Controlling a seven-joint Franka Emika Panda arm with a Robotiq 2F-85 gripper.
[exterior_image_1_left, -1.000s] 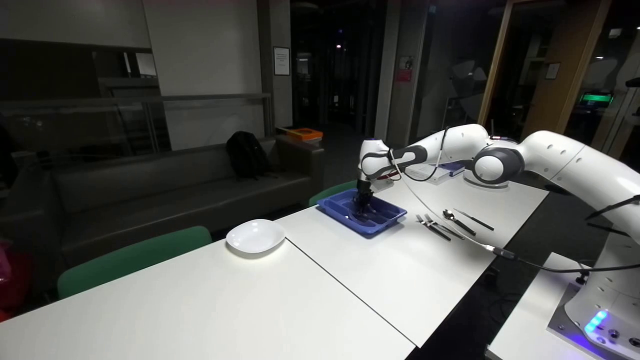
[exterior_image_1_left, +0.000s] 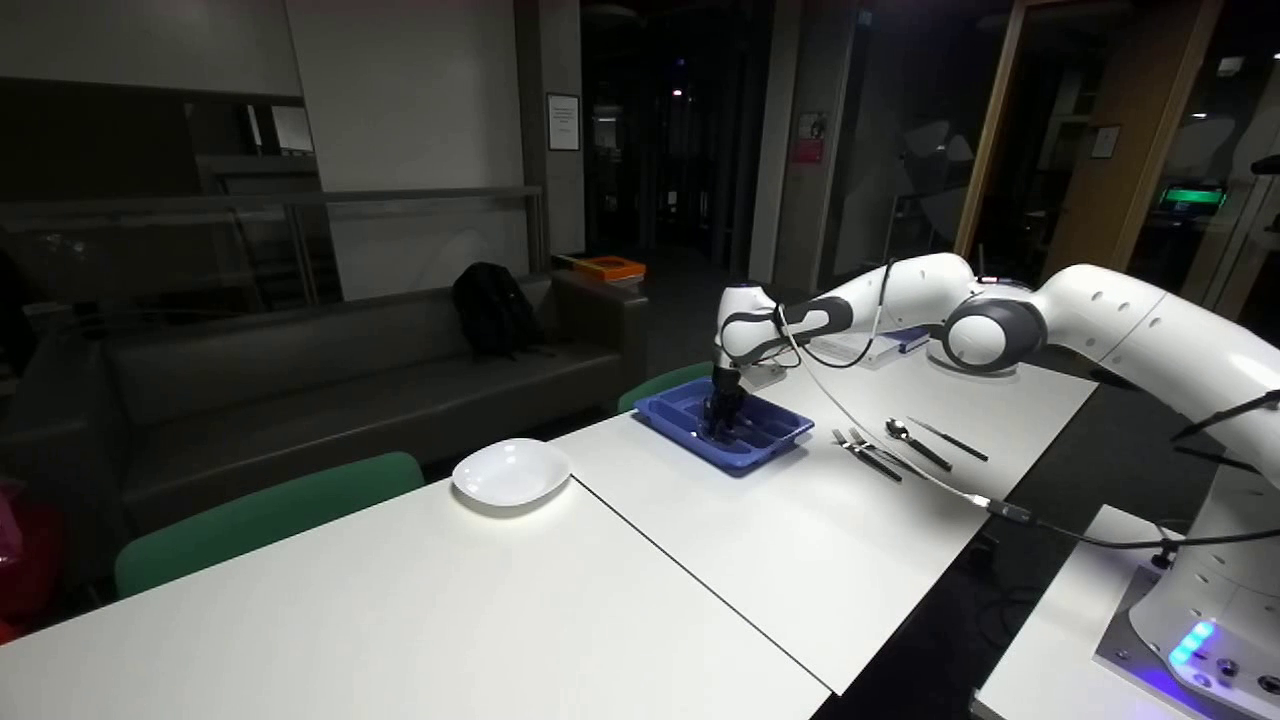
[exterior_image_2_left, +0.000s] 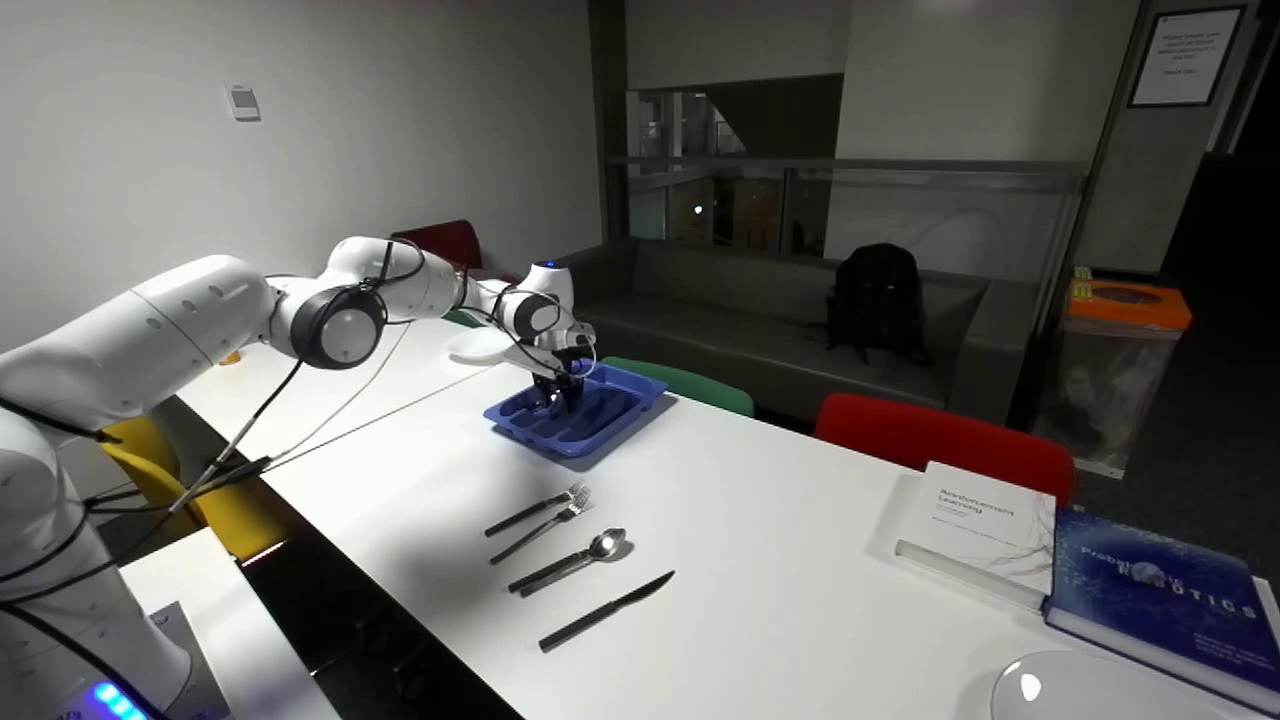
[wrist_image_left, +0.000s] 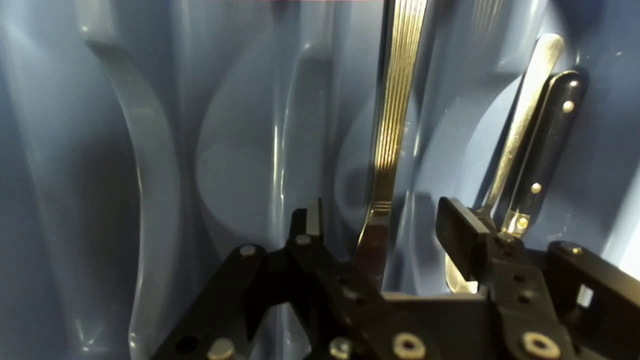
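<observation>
My gripper is down inside the blue cutlery tray (exterior_image_1_left: 768, 454), its fingers part open. Between the fingertips in the wrist view runs a metal utensil with a ribbed handle (wrist_image_left: 399, 84), lying in a narrow compartment; a gap shows on both sides of it. The right finger (wrist_image_left: 465, 231) partly covers a smooth metal utensil (wrist_image_left: 528, 96) and a black-handled utensil (wrist_image_left: 549, 144), which lie side by side in the compartment to the right. The lower ends of these pieces are hidden by the gripper.
On the table beside the tray lie forks (exterior_image_2_left: 540, 514), spoons (exterior_image_2_left: 576, 564) and a knife (exterior_image_2_left: 606, 612). A white bowl (exterior_image_1_left: 512, 474) stands on the other side. Books (exterior_image_2_left: 978, 528) rest farther along. Tray dividers (wrist_image_left: 279, 150) stand close to the fingers.
The wrist and gripper have sunk slightly lower into the tray. The tray, bowl and table cutlery look unmoved.
</observation>
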